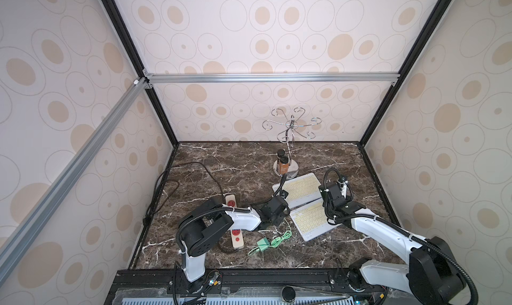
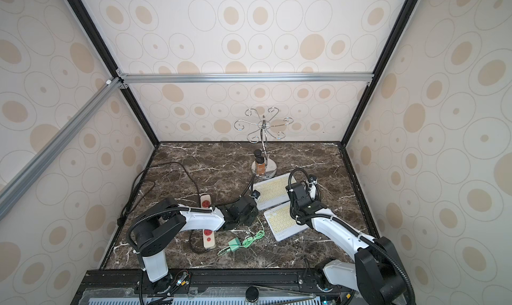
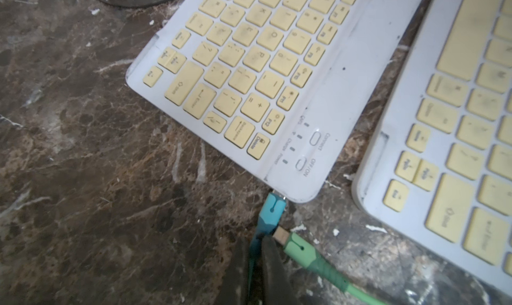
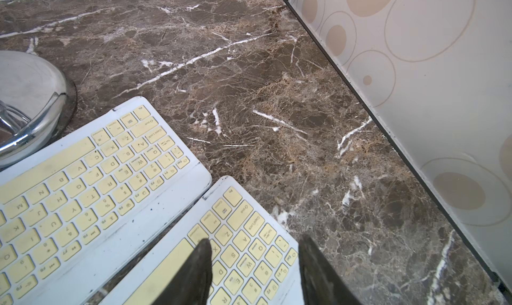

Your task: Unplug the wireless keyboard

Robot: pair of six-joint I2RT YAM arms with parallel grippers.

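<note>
A white keyboard with cream keys (image 3: 237, 64) lies at the back. A teal plug (image 3: 272, 209) sits in its edge port, near the OFF/ON switch. My left gripper is at the plug's cable end, its fingers close together on either side of the teal cable; whether they grip it is unclear. Beside them lies the loose end of a green cable, its plug (image 3: 299, 249) in no port. A second keyboard (image 3: 453, 145) lies in front of the first. Above that second keyboard, my right gripper stands open with nothing between its fingers.
A metal stand (image 1: 292, 126) with small bottles (image 1: 283, 163) stands behind the keyboards. A white power strip (image 1: 238, 240) lies under the left arm, and a green adapter (image 1: 263, 244) with bundled cable is nearby. Tabletop at the back right (image 4: 277, 80) is clear.
</note>
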